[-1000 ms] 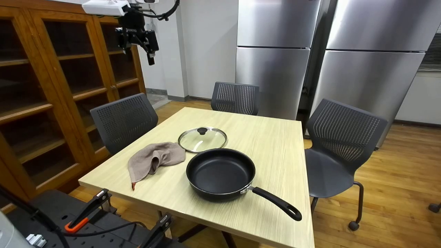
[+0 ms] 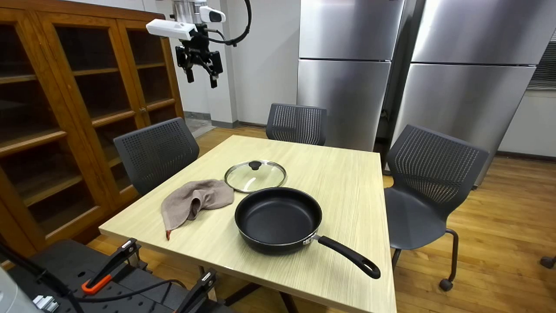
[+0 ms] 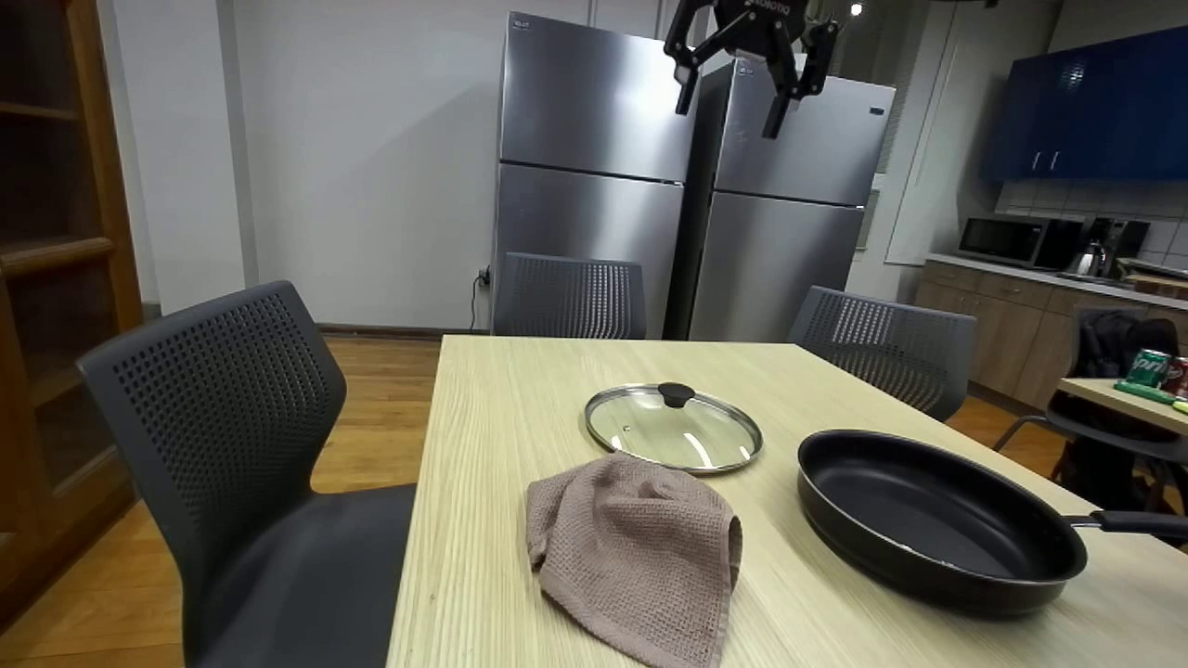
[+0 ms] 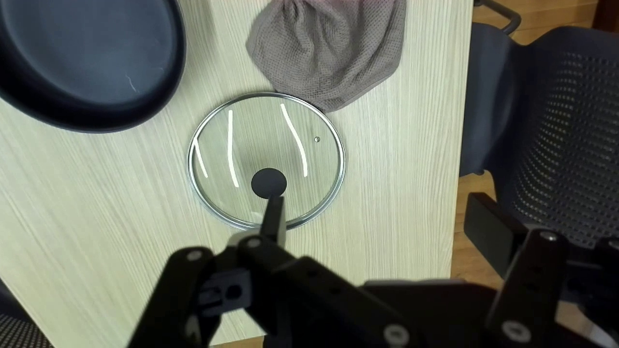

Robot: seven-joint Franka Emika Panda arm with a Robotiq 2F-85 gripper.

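High above the table, my gripper stands open with nothing between its fingers; in the second exterior view the gripper shows at the top. A glass lid with a steel rim and a black knob lies flat on the table, knob up. Beside it sits a black frying pan, empty, its handle pointing to the front right. A crumpled grey-brown cloth rests close against the lid's edge on the other side of the pan.
The pale wood table is bare toward its back and right. Dark chairs stand around it. A glass-door wooden cabinet rises at the left, two steel fridges behind. Clamps sit at the front left.
My gripper has moved to the right in the first exterior view and slightly lower, still in the air. The lid, pan and cloth lie as before.
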